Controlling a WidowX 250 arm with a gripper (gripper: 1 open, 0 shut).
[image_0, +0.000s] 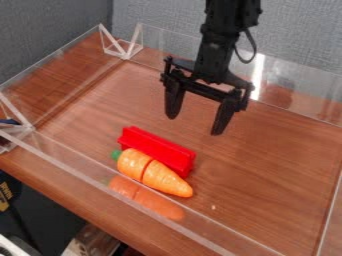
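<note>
My black gripper hangs in the upper middle of the camera view, fingers wide open with nothing between them, above the wooden surface. Below it and to the left lie a red block-like object and, just in front of that, an orange toy carrot with a green tip at its left end. They lie close together near the front of the surface.
The wooden surface is bordered by clear walls, with white brackets at the back left. The middle and right of the surface are clear. An orange shape shows through the front wall.
</note>
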